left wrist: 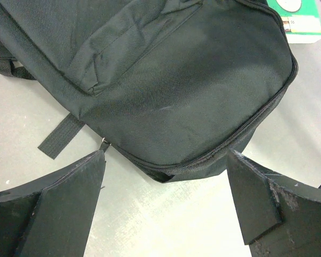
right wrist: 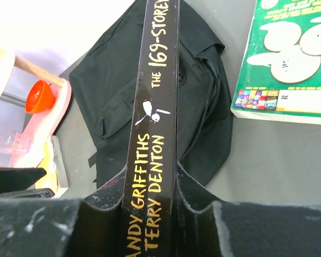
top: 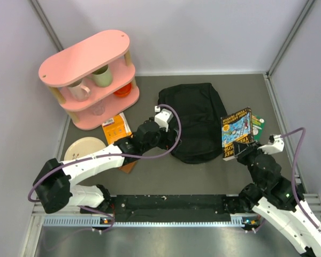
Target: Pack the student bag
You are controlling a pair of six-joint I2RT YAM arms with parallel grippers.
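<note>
The black bag (top: 188, 118) lies flat in the middle of the table, its zipped opening edge (left wrist: 224, 147) facing the front. Gripped by its spine, the 169-Storey book (top: 236, 132) is held up right of the bag by my right gripper (top: 243, 150), which is shut on it. In the right wrist view the book's black spine (right wrist: 152, 118) fills the centre. My left gripper hangs open over the bag's front left part, nothing between its fingers. A green book (right wrist: 294, 59) lies on the table at the right, partly covered by the held book from above.
A pink shelf (top: 88, 56) with mugs and an orange bowl (top: 123, 91) stands at the back left. An orange-covered book (top: 115, 128), a brown wallet (top: 128, 165) and a cream plate (top: 85, 146) lie on the left. Bare table (top: 174, 179) shows in front of the bag.
</note>
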